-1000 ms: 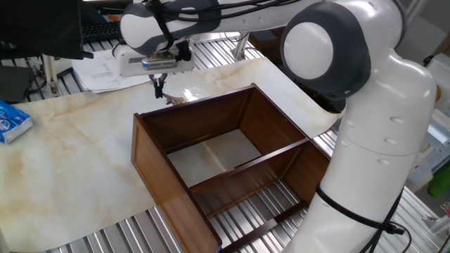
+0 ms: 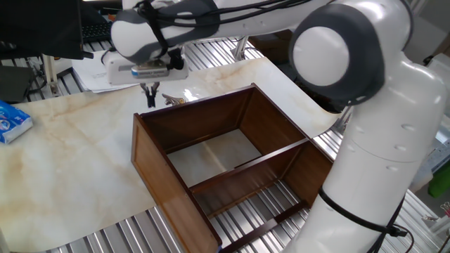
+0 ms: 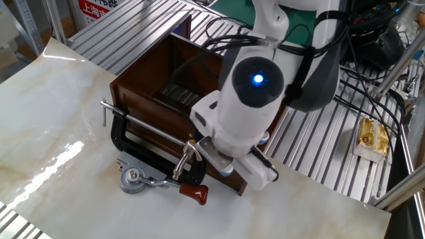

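Observation:
A brown open wooden box (image 2: 162, 181) with a divider stands partly on the marble-look board and partly on the slatted metal table. My gripper (image 2: 151, 105) hangs beyond its far left corner in exterior view 1, fingers down and tips together, with nothing visible between them. In exterior view 2 the arm's wrist hides the fingers. Along the box's side there lies a black clamp (image 3: 122, 135) with a steel bar. A metal tool with a red-brown handle (image 3: 194, 193) rests against it; the brassy end (image 2: 173, 100) of this hardware shows behind the box in exterior view 1.
The marble-look board (image 2: 70, 165) has clear room left of the box. A blue packet (image 2: 13, 122) lies at its left edge, and papers (image 2: 102, 72) are behind. A yellow-topped block (image 3: 372, 140) sits on the slats at the right.
The gripper has moved slightly left and lower in exterior view 1, away from the brassy hardware. In the last second the arm's elbow shifted right. The box has stayed put.

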